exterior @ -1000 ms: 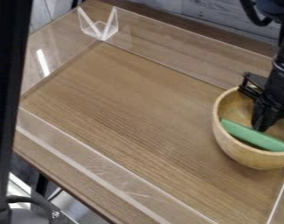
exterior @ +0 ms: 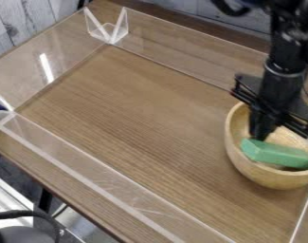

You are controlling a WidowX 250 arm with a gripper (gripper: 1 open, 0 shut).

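Observation:
On the right of the table sits a wooden bowl [exterior: 240, 155] with a green elongated object [exterior: 277, 155] lying inside it. My black gripper [exterior: 262, 123] hangs over the bowl's back part, its fingertips just above the green object. It looks shut, with nothing visible held between its fingers; the fingertips partly hide the bowl's interior.
The wooden tabletop [exterior: 131, 114] is clear across the middle and left. Clear plastic edging runs along its back and front left, with a small clear bracket [exterior: 108, 28] at the back. A dark cable [exterior: 27, 214] loops at the bottom left.
My gripper has moved slightly left and shows more fully above the bowl. The bowl and green object look slightly shifted. The dark shape along the left edge is mostly gone from view.

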